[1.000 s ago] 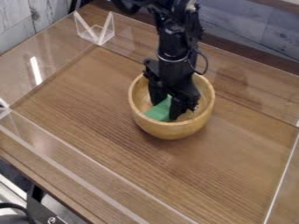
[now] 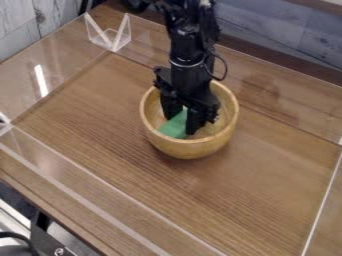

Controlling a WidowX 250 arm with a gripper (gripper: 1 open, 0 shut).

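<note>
A round tan bowl (image 2: 198,144) sits on the wooden table in the middle of the camera view, with a green object (image 2: 175,125) inside it. My black gripper (image 2: 185,110) reaches down into the bowl from the top, over and partly hiding the green object. Its fingertips look close together around the green thing's upper part, though the contact is hard to make out.
The wooden table (image 2: 80,150) is mostly bare on the left, right and front. A clear plastic V-shaped item (image 2: 110,32) is at the back left. A wall edge runs along the back right.
The gripper and arm have shifted slightly left within the bowl, and the bowl appears to have moved slightly left too.
</note>
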